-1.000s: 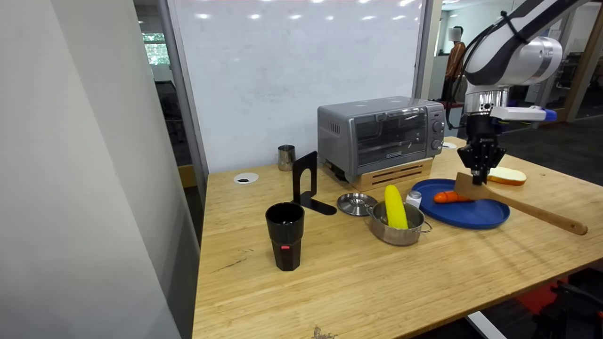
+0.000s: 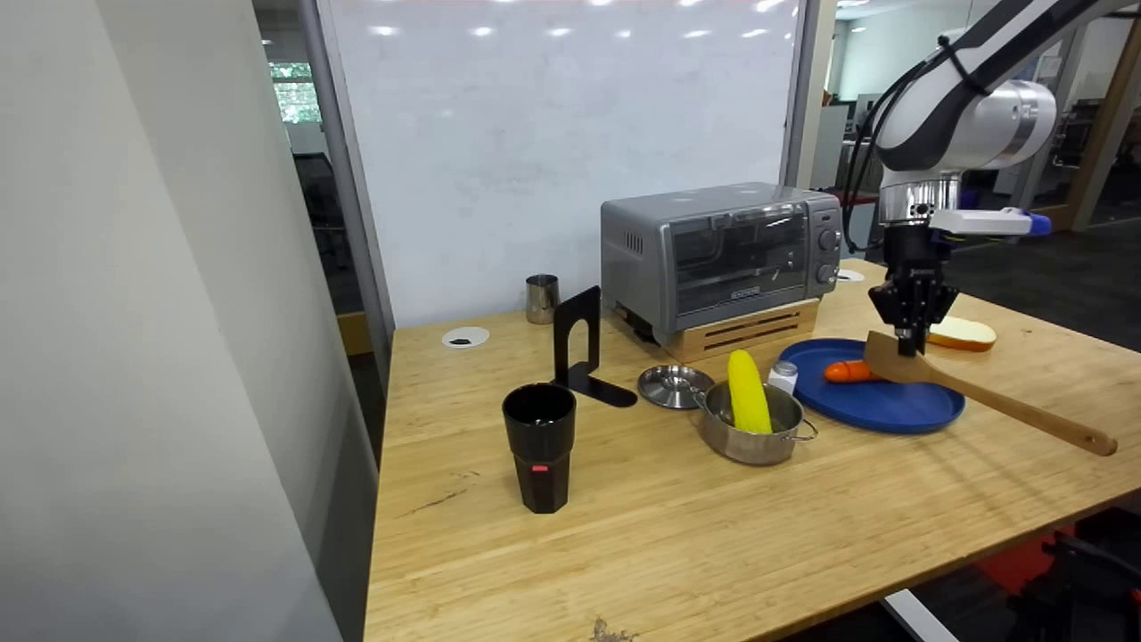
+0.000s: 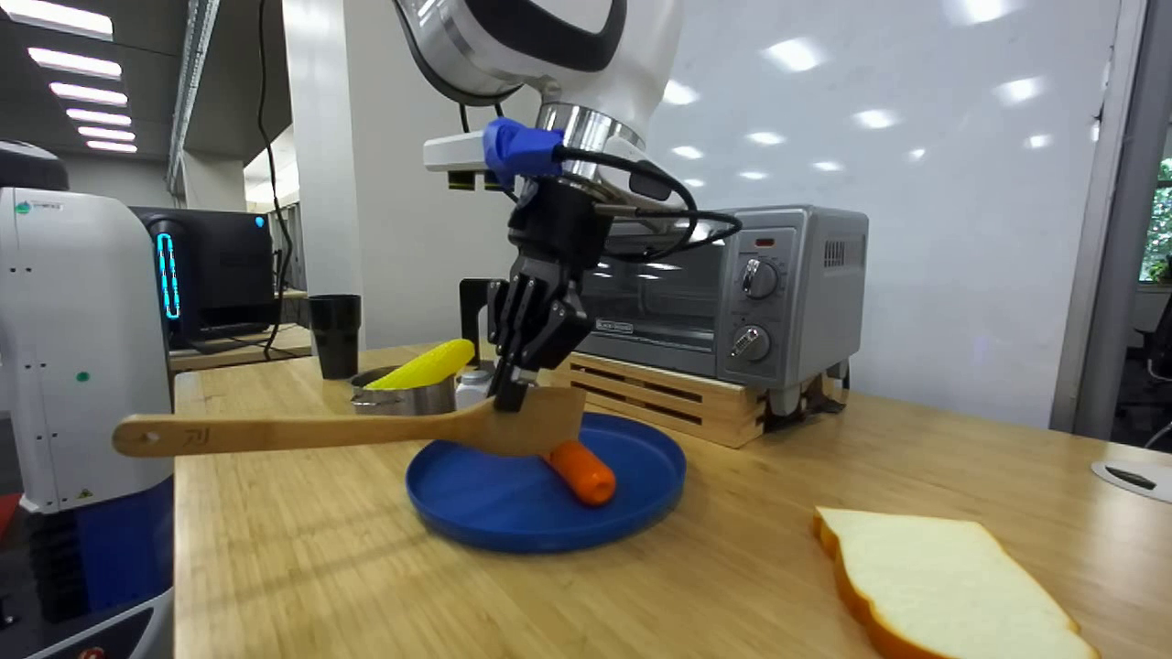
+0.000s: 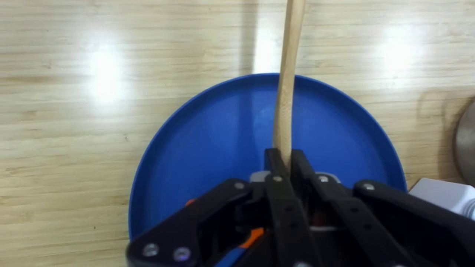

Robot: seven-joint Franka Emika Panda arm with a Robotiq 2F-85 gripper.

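My gripper [image 3: 508, 397] is shut on a wooden spatula [image 3: 286, 433], gripping it close to where the handle meets the blade. Below lies a round blue plate [image 3: 472, 507], and the spatula is held over it with the handle reaching out past the rim. An orange carrot [image 3: 582, 474] rests on the plate by the blade; whether the two touch I cannot tell. In the wrist view the handle [image 4: 287, 84] runs up from between my fingers, while the carrot is mostly hidden under the gripper.
A steel pot [image 2: 754, 442] holding a yellow vegetable [image 2: 749, 394] stands beside the plate, with a white-bodied shaker [image 2: 783, 379] between. Bread [image 3: 945, 571] lies on the other side. Behind are a toaster oven [image 2: 727, 257] and a pot lid [image 2: 674, 386]. The table's front is clear.
The gripper and spatula have shifted very slightly, a little right and down in exterior view 1. The spatula stays gripped; the pot has not moved.
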